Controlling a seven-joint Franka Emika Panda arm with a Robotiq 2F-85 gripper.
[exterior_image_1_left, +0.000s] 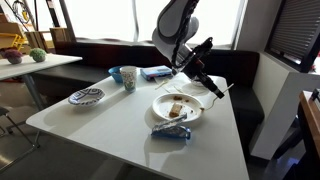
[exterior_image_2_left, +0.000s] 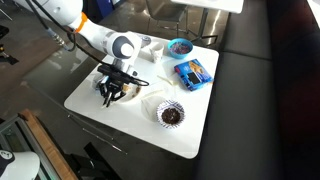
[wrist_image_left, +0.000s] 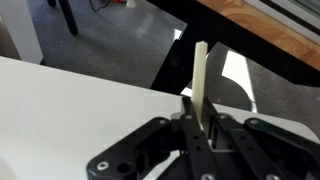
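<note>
A thin pale stick-like utensil (wrist_image_left: 199, 75) is held in my gripper, its free end pointing away from the fingers over the table edge in the wrist view. In exterior view 1 my gripper (exterior_image_1_left: 221, 95) hangs at the right part of the table, beside a white plate (exterior_image_1_left: 193, 118) and apart from it. On that plate lies a brown piece of food (exterior_image_1_left: 176, 110). What kind of utensil I hold cannot be told.
A blue packet (exterior_image_1_left: 171, 131) lies in front of the plate. Farther left are a patterned bowl (exterior_image_1_left: 87, 97), a cup (exterior_image_1_left: 129, 80) and a blue bowl (exterior_image_1_left: 115, 75). The front of the white table (exterior_image_1_left: 110, 130) is clear.
</note>
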